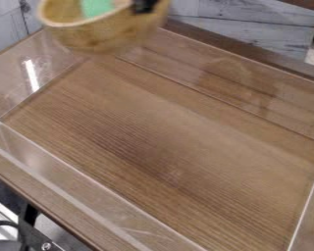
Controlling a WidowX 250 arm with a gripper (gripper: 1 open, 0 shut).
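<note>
A tan bowl [91,27] hangs blurred at the top left, high above the table, with a green object [97,7] in it. A small dark part of the gripper [146,6] shows at the top edge by the bowl's right side; its fingertips are not clear, so whether it is shut cannot be seen.
The wooden table [160,137] is clear across the middle and right. A marbled wall [245,29] runs along the back. Dark cables lie off the table's lower left edge.
</note>
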